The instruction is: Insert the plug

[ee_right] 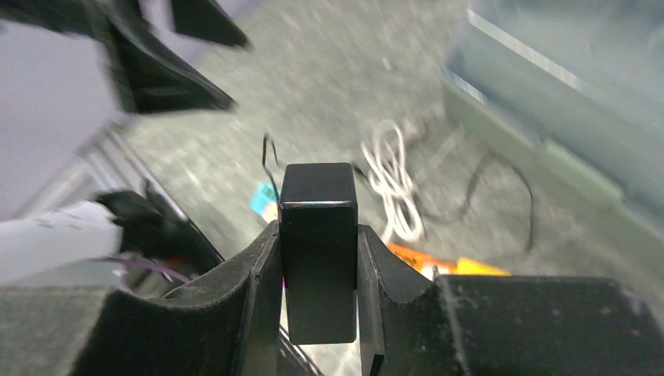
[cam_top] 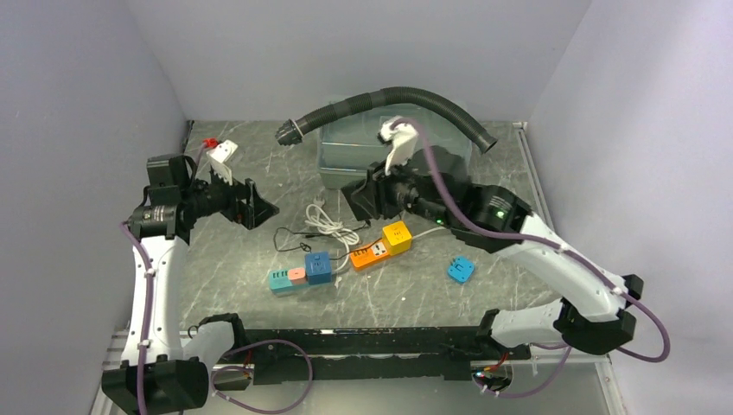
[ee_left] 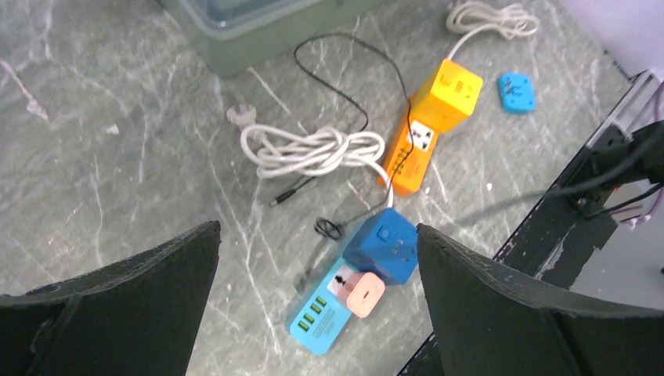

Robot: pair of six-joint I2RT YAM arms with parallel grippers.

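A black power adapter (ee_right: 318,266) sits between the fingers of my right gripper, which is shut on it. In the top view this adapter (cam_top: 359,201) is held up in front of the clear bin, its thin black cord looping down to the table. Its prongs do not show. Below lie two power strips: an orange one (cam_top: 370,254) with a yellow cube (cam_top: 397,238), and a teal one (cam_top: 281,280) with a blue cube (cam_top: 318,267) and a pink plug (cam_top: 296,276). My left gripper stands open and empty above the table's left side.
A bundled white cable (ee_left: 317,150) lies behind the strips. At the back stands a clear bin (cam_top: 333,169) with a black hose (cam_top: 389,95) across it. A small blue block (cam_top: 461,270) rests at the right. The table's left part is bare.
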